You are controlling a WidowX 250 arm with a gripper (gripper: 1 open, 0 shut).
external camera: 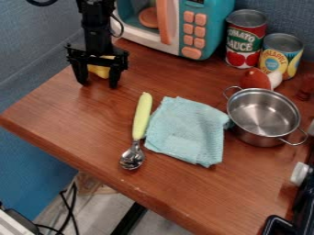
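The black gripper [98,70] is lowered at the back left of the wooden table, its fingers around a yellow object [99,69] that is mostly hidden behind it. Whether the fingers are closed on it cannot be told. A metal spoon [140,124] with a pale yellow handle lies mid-table, beside a folded light blue cloth [185,130].
A toy microwave [194,27] and two cans, tomato sauce [245,39] and a yellow one [280,57], stand at the back. A steel pot [263,117] and red tomato [255,81] are at right. The front left of the table [68,119] is clear.
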